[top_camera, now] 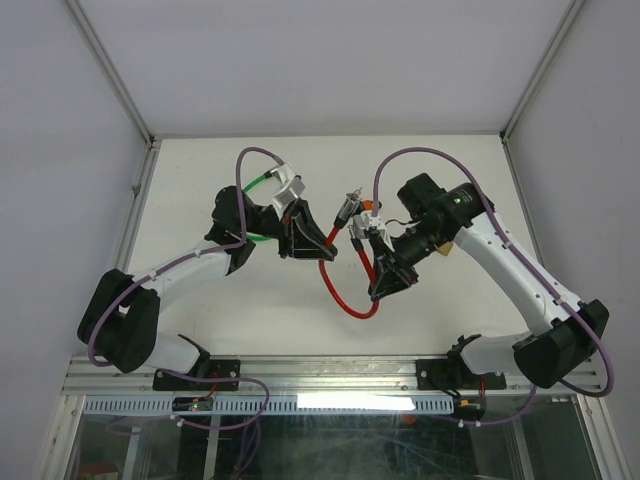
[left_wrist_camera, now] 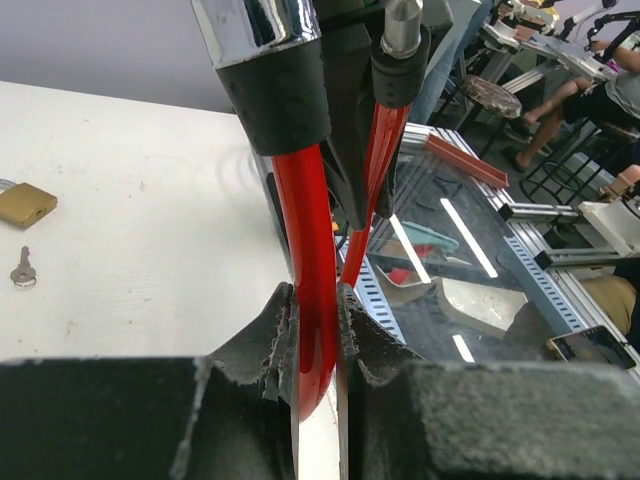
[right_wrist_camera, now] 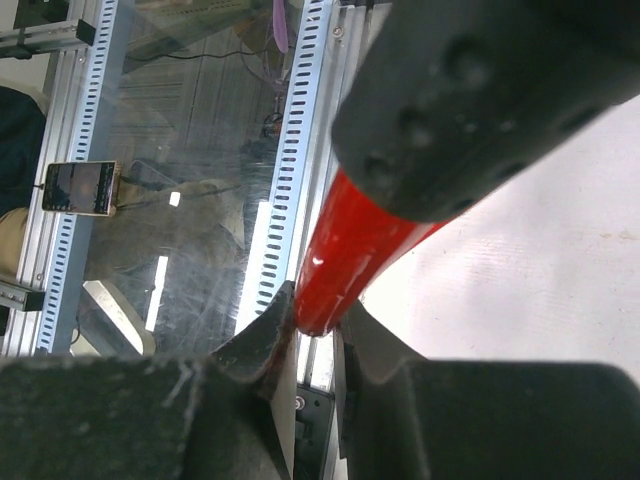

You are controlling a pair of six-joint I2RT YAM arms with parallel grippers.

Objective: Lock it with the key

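Note:
A red cable lock (top_camera: 345,307) hangs in a U between my two grippers above the white table. My left gripper (top_camera: 328,252) is shut on the red cable just below its chrome and black lock head (top_camera: 346,210). On the other limb, my right gripper (top_camera: 376,292) is shut on the red cable below the black collar (top_camera: 357,244). In the left wrist view, the metal-tipped end (left_wrist_camera: 402,35) stands beside the chrome head (left_wrist_camera: 265,70), apart from it. A loose key (left_wrist_camera: 24,268) lies on the table there. The head's keyhole cannot be made out.
A brass padlock (left_wrist_camera: 27,205) lies near the loose key. An orange item (top_camera: 369,205) rests behind the lock head, and a green cable (top_camera: 254,184) lies behind my left arm. The front middle of the table (top_camera: 270,320) is clear.

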